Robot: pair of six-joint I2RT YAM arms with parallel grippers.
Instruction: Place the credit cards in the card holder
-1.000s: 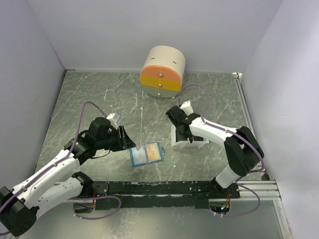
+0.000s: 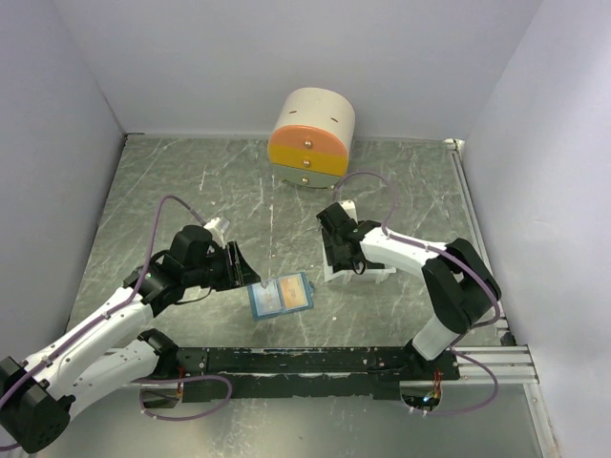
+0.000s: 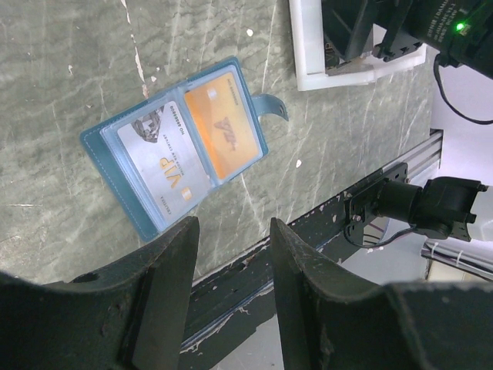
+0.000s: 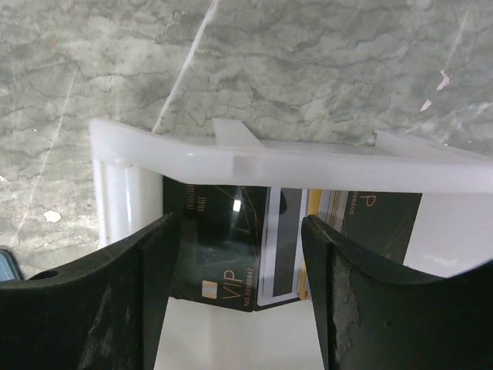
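The blue card holder (image 3: 113,177) lies spread flat on the table, with a white card (image 3: 164,158) in one clear pocket and an orange card (image 3: 222,123) in the other. Above its near edge, my left gripper is open and empty. A white tray (image 4: 300,169) holds a black VIP card (image 4: 223,247), a silver-and-gold card (image 4: 286,247) and another black card (image 4: 377,223). My right gripper reaches into this tray, open, its fingers on either side of the black VIP card. Whether they touch it I cannot tell.
A small rounded cabinet (image 2: 311,143) with coloured drawers stands at the back of the table. The holder's strap (image 3: 269,106) sticks out toward the tray. Clear marble surface lies behind the holder and right of the tray.
My right gripper has shifted slightly left and toward the front in the top view. The white tray has slid a little left too. My left arm and the card holder stay put.
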